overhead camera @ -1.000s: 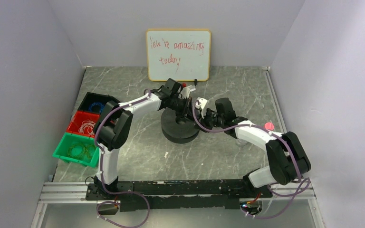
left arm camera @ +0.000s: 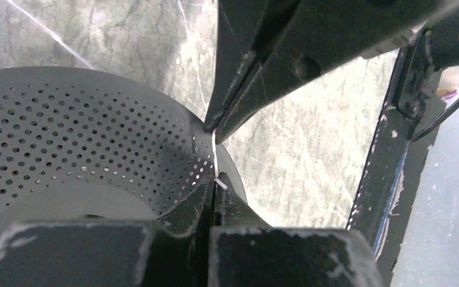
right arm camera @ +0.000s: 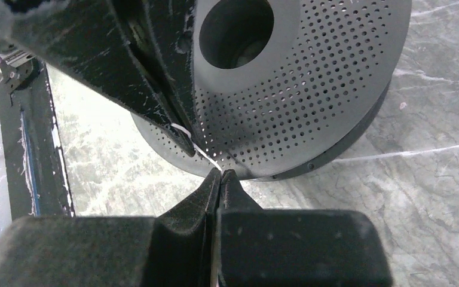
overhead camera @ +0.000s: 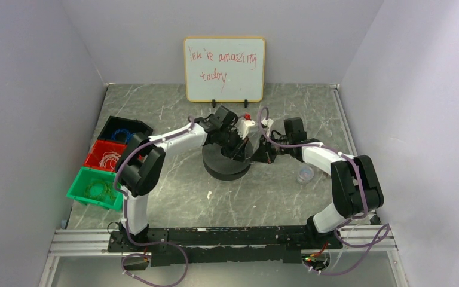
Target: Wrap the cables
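Note:
A thin white cable (left arm camera: pixel 216 156) is stretched between my two grippers above a grey perforated round stand (overhead camera: pixel 227 171). My left gripper is shut on it, and a short end sticks out at the tips. The right gripper is shut as well, with the cable running into its fingertips. Across from it in the right wrist view, the cable bends around a fingertip (right arm camera: pixel 182 140) of the left gripper. From above, the arms largely cover the stand and the cable is hard to make out.
Bins stand at the left: black (overhead camera: pixel 146 127), red (overhead camera: pixel 89 160) and green (overhead camera: pixel 75 190), each with coiled cable. A clear round container (overhead camera: pixel 305 174) sits near the right arm. The whiteboard (overhead camera: pixel 225 89) is at the back. Front table surface is mostly clear.
The left gripper has moved to the right and slightly forward. My right gripper has shifted right and slightly back. The red round thing by the right arm no longer shows.

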